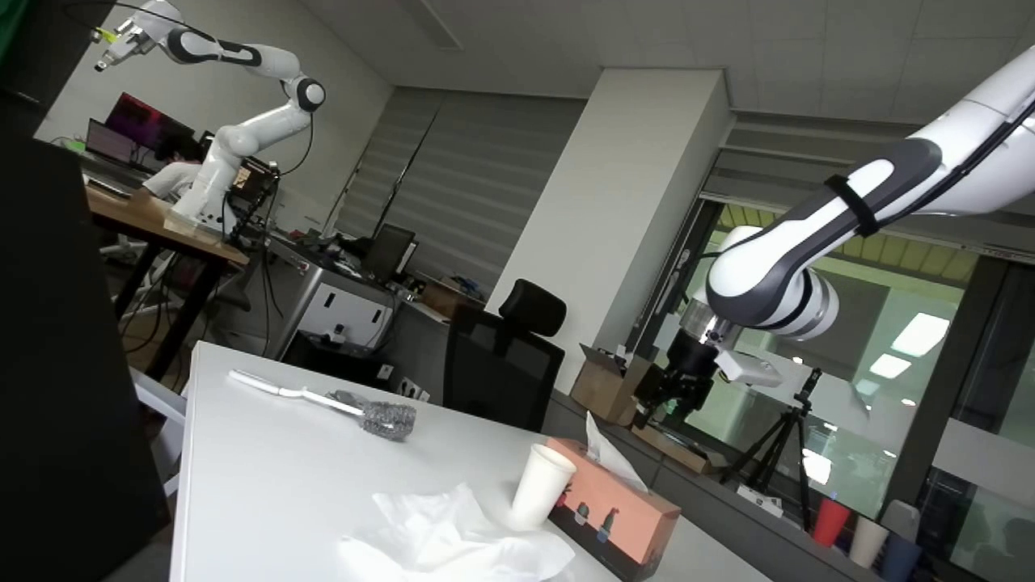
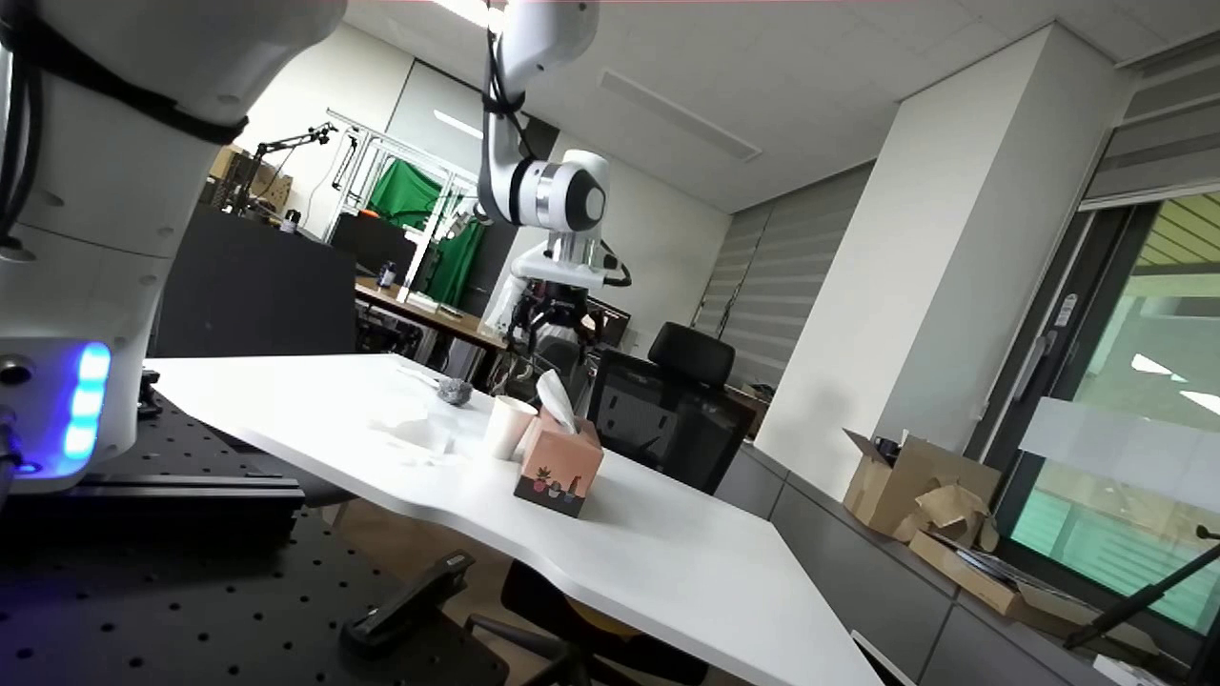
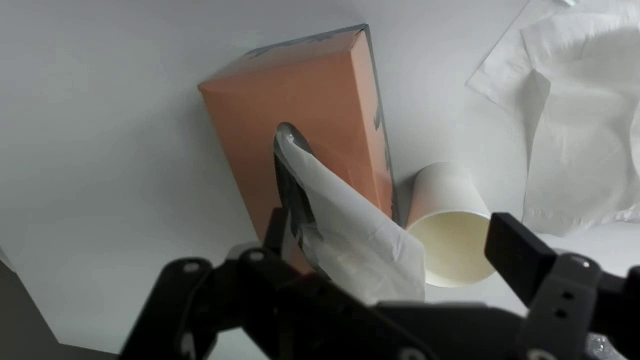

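My gripper is open above the table, its two black fingers spread wide with nothing held between them. Below it in the wrist view lies an orange tissue box (image 3: 312,102), and a white tissue (image 3: 366,240) sticks up out of its dark slot. Against the side of the box stands a white paper cup (image 3: 450,198), upright and with its mouth up. Exterior view 1 shows the gripper (image 1: 669,402) higher than the box (image 1: 621,499) and clear of the tissue (image 1: 611,454).
Crumpled white tissues (image 1: 456,538) lie by the cup on the white table (image 1: 272,466). A white-handled brush (image 1: 383,417) with a grey scrubbing head rests farther off. A black office chair (image 2: 652,412) stands beyond the table edge. Bare tabletop (image 2: 698,549) extends past the box.
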